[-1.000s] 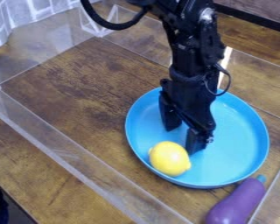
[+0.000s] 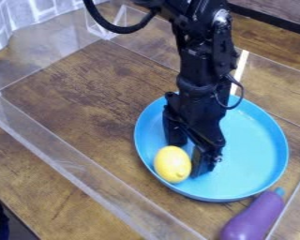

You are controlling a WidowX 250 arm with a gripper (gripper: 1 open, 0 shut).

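Observation:
A yellow oval object (image 2: 172,165) lies in the blue plate (image 2: 247,181), at its lower left. The black gripper (image 2: 190,141) hangs low over the plate, its lower parts just behind and beside the yellow object. I cannot tell whether it is open or shut, as its fingers are dark and overlap one another.
A purple eggplant (image 2: 250,218) lies outside the plate at the lower right. The wooden table (image 2: 83,103) is bare on the left, with clear plastic edges along it. A white curtain hangs at the upper left.
The gripper has shifted slightly left and down. The yellow object has moved up and left within the plate.

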